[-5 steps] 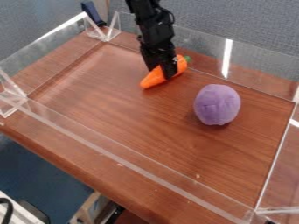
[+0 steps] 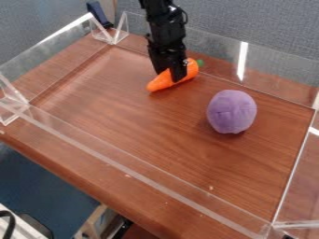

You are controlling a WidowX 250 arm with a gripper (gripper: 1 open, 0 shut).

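Note:
My black gripper [image 2: 176,71] comes down from the top of the camera view onto an orange carrot [image 2: 163,81] with a green top, lying at the back middle of the wooden board. The fingertips are at the carrot's thicker end; whether they are closed on it I cannot tell. A purple round object [image 2: 232,111] sits to the right and nearer the front, apart from the carrot.
Clear plastic walls [image 2: 144,173] border the wooden board [image 2: 125,126] on its sides. The left and middle of the board are bare. A grey padded wall stands behind.
The gripper and carrot have shifted very slightly over the last second; otherwise the scene looks the same.

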